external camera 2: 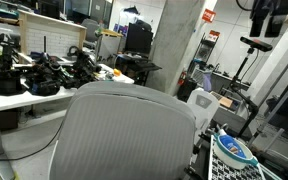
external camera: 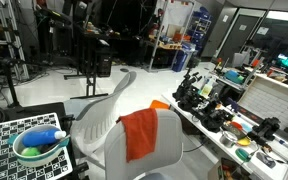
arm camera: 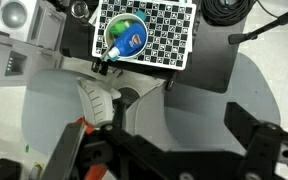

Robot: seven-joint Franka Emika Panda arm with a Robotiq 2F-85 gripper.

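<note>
In the wrist view, my gripper stands open, its dark fingers far apart with nothing held between them. Beyond them a bowl (arm camera: 113,38) with a blue object (arm camera: 132,40) in it sits on a black-and-white checkered board (arm camera: 171,28). Exterior view 1 shows the same bowl (external camera: 20,153) at the lower left, the blue object (external camera: 40,137) lying across its top. An orange-red cloth (external camera: 139,133) hangs over a grey chair's back; in the wrist view it is mostly hidden behind the left finger. I cannot make out the fingers in the exterior views.
Grey chairs stand close to the board's dark table, one chair back (external camera 2: 124,130) rising high in exterior view 2. Black cable (arm camera: 227,10) lies coiled beside the board. A white bench (external camera: 199,125) crowded with dark equipment runs along the far side.
</note>
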